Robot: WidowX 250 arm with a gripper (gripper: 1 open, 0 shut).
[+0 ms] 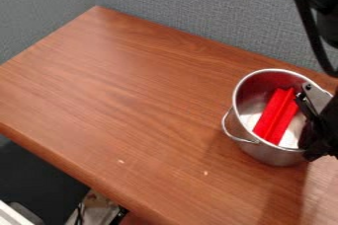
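Note:
A steel pot [248, 144] with a side handle stands near the right end of the wooden table, with red bar-shaped pieces [274, 113] lying inside it. My gripper [306, 128] is at the pot's right side, largely cut off by the image edge. Whether it touches the pot, and the state of its fingers, I cannot tell.
The wooden table [119, 91] is bare to the left of the pot, apart from small pale specks. A grey padded wall [185, 7] runs along the back. Below the front-left edge are a dark area and some clutter.

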